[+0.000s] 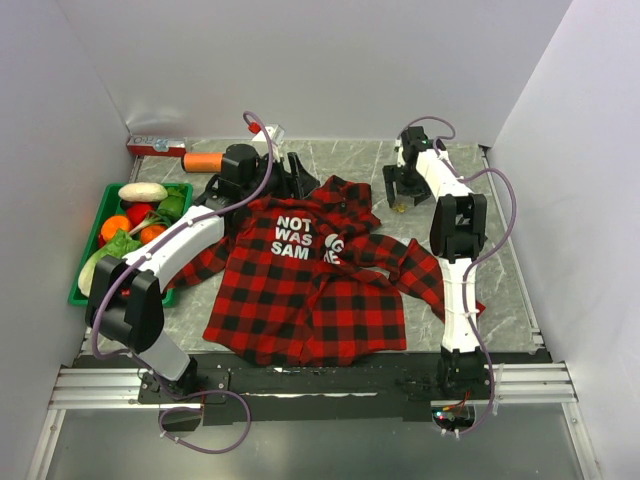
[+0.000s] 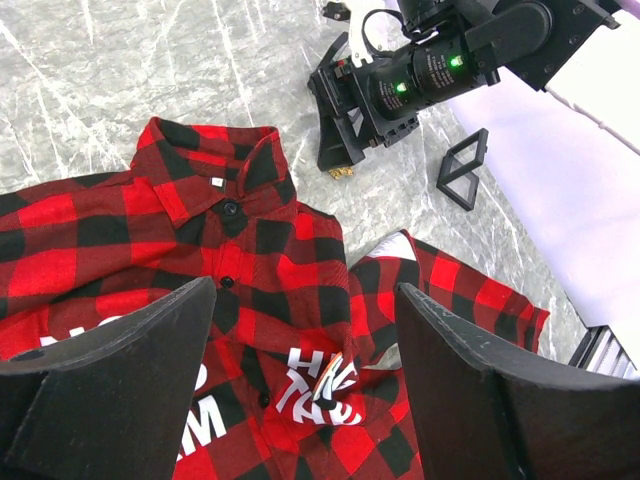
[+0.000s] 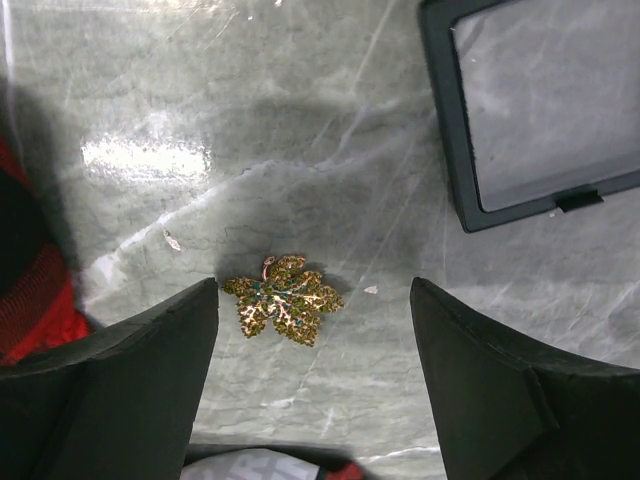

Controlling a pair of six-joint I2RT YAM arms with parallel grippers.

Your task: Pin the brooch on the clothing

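Observation:
A small gold, leaf-shaped brooch (image 3: 283, 300) lies on the grey marbled tabletop. In the right wrist view it sits between the spread fingers of my open right gripper, closer to the left one and apparently untouched. From above, the brooch (image 1: 400, 207) shows just in front of that gripper (image 1: 405, 188). The red-and-black checked shirt (image 1: 300, 290) is spread out with its collar (image 2: 215, 175) at the far end. Over the shirt's upper part my left gripper hangs with its fingers apart and nothing between them.
A black rectangular frame (image 3: 470, 180) lies to the right of the brooch. At the far left stands a green basket (image 1: 75, 290) of vegetables, with a red box (image 1: 157, 146) behind it. A shirt sleeve (image 1: 425, 275) stretches along the table in front of the brooch.

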